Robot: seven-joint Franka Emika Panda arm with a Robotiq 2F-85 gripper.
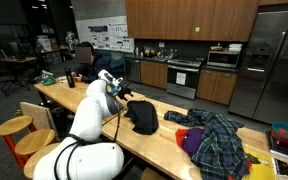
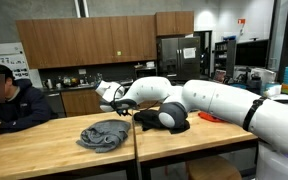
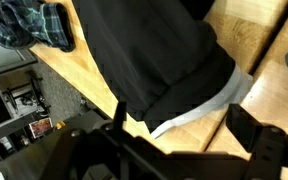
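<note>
A black cloth [image 1: 142, 117] lies crumpled on the wooden table; in the wrist view the same black cloth [image 3: 159, 55] fills the upper middle, with a pale grey strip along its near edge. My gripper is open, its dark fingers spread wide at the lower left and lower right of that view. Nothing shows between them but cloth and table beyond. From the first exterior view, my gripper [image 1: 123, 93] is above the table, just past the cloth's far side. Whether it touches the cloth cannot be told.
A grey cloth [image 2: 104, 135] lies bunched beside the black one. Plaid cloth [image 1: 216, 145] and a red garment [image 1: 192, 139] cover the table's other end. A person [image 2: 14, 105] sits at the table. Stools [image 1: 32, 145] stand along one side. Bare wood [image 1: 164, 145] shows between the cloths.
</note>
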